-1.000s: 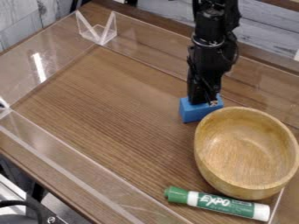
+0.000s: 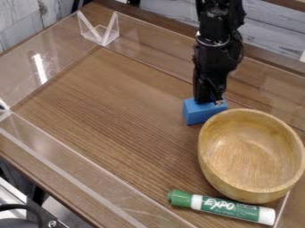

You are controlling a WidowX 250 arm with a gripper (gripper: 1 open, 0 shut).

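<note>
The black robot gripper [image 2: 208, 90] points down from the top of the camera view. Its tips are at a blue block [image 2: 201, 114], which rests on the wooden surface just behind a large tan bowl [image 2: 244, 160]. The fingertips overlap the block's top, and I cannot see whether they are closed on it.
A green and white Expo marker [image 2: 222, 207] lies in front of the bowl. A small clear holder [image 2: 99, 27] stands at the back left. The left and middle of the wooden surface are otherwise clear. Black cables show at the bottom left corner.
The gripper has shifted very slightly; the block and bowl look unchanged.
</note>
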